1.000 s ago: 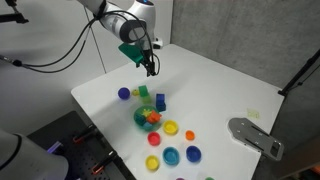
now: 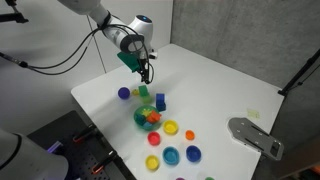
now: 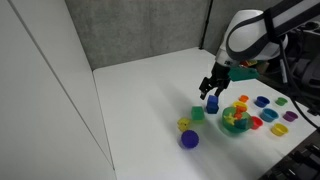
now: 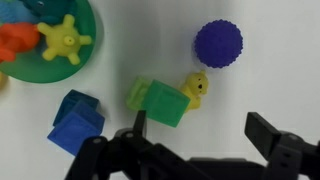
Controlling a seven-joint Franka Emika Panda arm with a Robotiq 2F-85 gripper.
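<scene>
My gripper hangs over the table with its fingers wide apart and nothing between them; in exterior view 2 the gripper (image 3: 208,88) is above the small toys. Below it in the wrist view lies a green block (image 4: 166,103), close to the left finger. A small yellow figure (image 4: 196,87) touches or nearly touches that block. Farther up is a spiky purple ball (image 4: 218,43). To the left sit stacked or adjoining blue blocks (image 4: 77,127). A green bowl (image 4: 88,52) at the upper left holds several colourful toys, among them a yellow one (image 4: 64,40).
Coloured cups and dishes, such as a yellow one (image 2: 171,127), a red one (image 2: 154,139) and a blue one (image 2: 193,154), are spread near the bowl. A grey metal tray (image 2: 257,138) lies at the right. The table's far middle is bare.
The gripper has come down and slightly left in exterior view 1, nearer the green block. The toys, bowl and cups have stayed where they were.
</scene>
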